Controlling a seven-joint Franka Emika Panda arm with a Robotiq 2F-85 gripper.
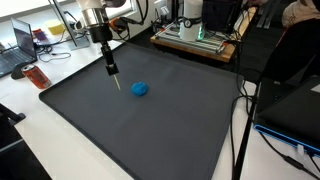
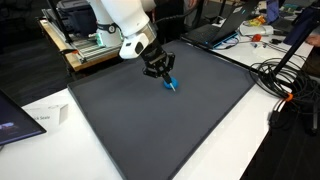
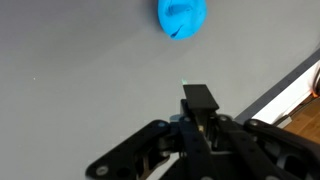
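Note:
A thin pale stick juts down from my gripper, which is shut on it, in exterior view 1. Its lower end hangs to the left of a round blue object on the dark tabletop. From exterior view 2, the stick overlaps the blue object in the line of sight, just below my gripper. In the wrist view the blue object lies at the top, apart from the dark fingers. The stick can hardly be made out there.
Around the blue object the dark tabletop is clear. An orange-red can stands off its left edge, near a laptop. Black cables lie beyond the table edge in exterior view 2.

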